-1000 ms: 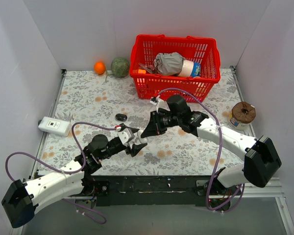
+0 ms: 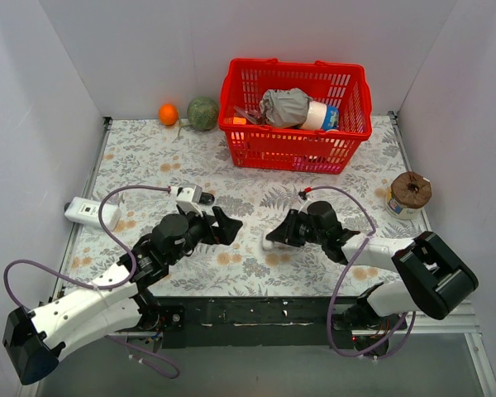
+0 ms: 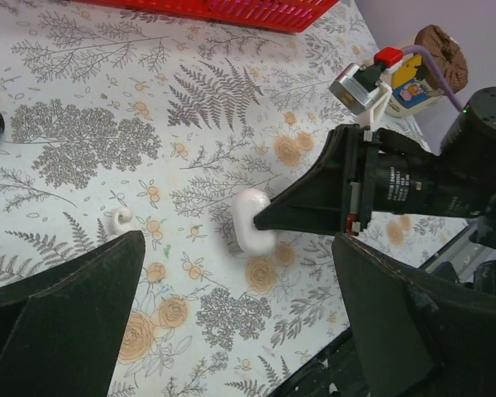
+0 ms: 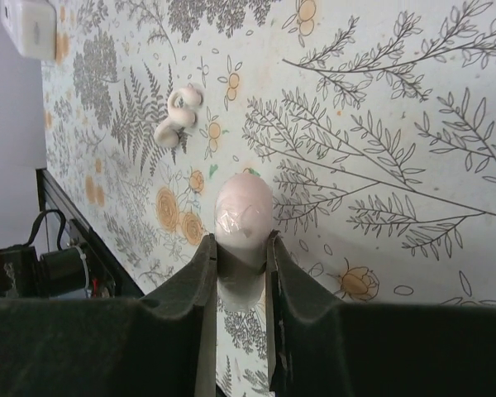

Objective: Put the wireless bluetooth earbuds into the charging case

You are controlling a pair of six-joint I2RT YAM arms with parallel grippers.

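The white, rounded charging case (image 4: 244,211) is at the table surface, and it looks closed. My right gripper (image 2: 274,238) has a finger on each side of it, the tips pressed against its sides as far as I can see. Two small white earbuds (image 4: 180,116) lie close together on the cloth, left of the case in the right wrist view. In the left wrist view one earbud (image 3: 122,220) shows beside the left finger, which partly hides the pair. My left gripper (image 2: 233,231) stands wide open above the table, nothing between its fingers.
A red basket (image 2: 302,153) with items stands at the back. A small dark object (image 2: 206,198) lies behind the left gripper. A white box (image 2: 93,212) sits at the left edge, a jar (image 2: 407,197) at the right. Orange (image 2: 168,114) and green ball (image 2: 202,113) are at the back left.
The right gripper has carried the white case away from the left gripper, rightward and toward the table's front edge. The left gripper has turned and stands open, no longer at the case.
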